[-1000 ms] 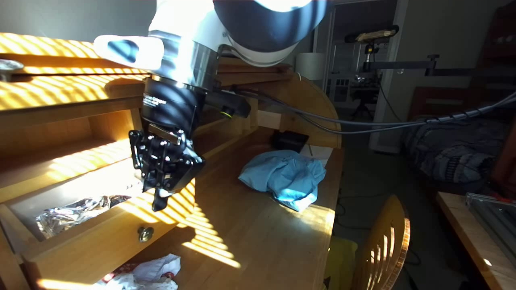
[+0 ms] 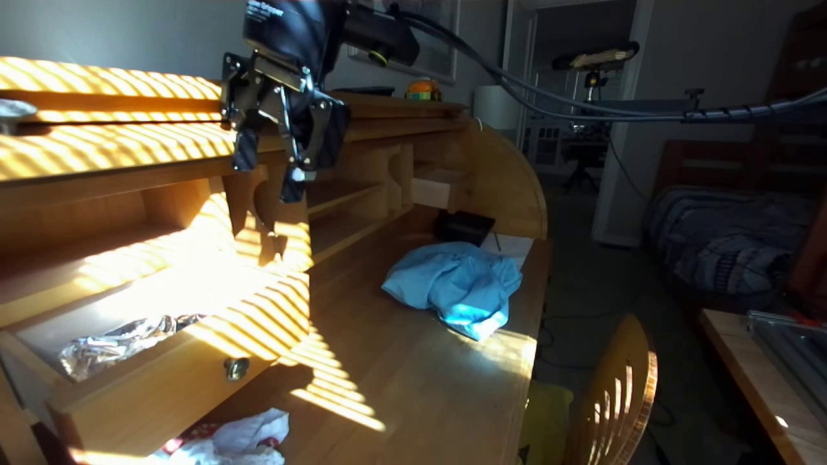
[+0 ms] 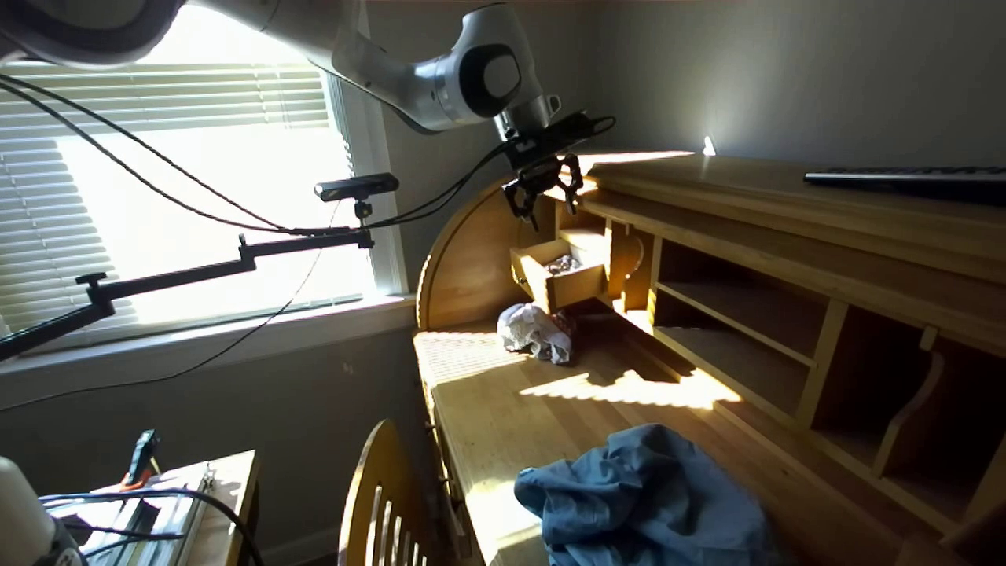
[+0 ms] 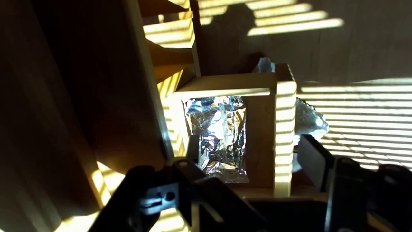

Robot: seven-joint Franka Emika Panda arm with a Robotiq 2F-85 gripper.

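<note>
High above the desk hangs my gripper, its fingers apart and nothing between them. Below it, in the wrist view, is the pulled-out wooden drawer. A shiny silver packet lies flat inside that drawer. In exterior view 1 the drawer's round knob shows on its front face. From exterior view 2, my gripper appears above the drawer, clear of it.
A white and red crumpled cloth sits on the desktop just below the drawer. Farther along lies a blue cloth. Cubbyholes and shelves line the desk's back. The middle desktop is clear.
My gripper has risen well away from beside the drawer front, and its fingers stand wider apart. The drawer seems nearly unmoved, and the cloths lie where they were.
</note>
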